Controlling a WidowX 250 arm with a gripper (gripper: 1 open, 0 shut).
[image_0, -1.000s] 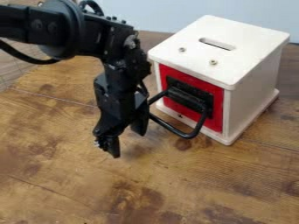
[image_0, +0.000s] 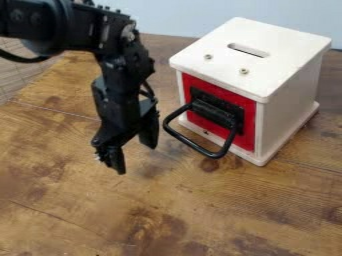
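Note:
A white box (image_0: 287, 75) with a slot and two screws on top stands on the wooden table (image_0: 80, 210). Its red front panel (image_0: 245, 108) carries a black mechanism with a looped black handle (image_0: 211, 150) that sticks out toward the left. My black gripper (image_0: 123, 158) hangs low over the table, left of the handle and apart from it, fingers open and pointing down with nothing between them.
The table is clear in the foreground and to the left. A pale wall stands behind the box. A dark cable runs by the arm at the top left.
The arm and gripper have moved leftward, away from the handle and box front, showing more of the handle. The box looks unmoved.

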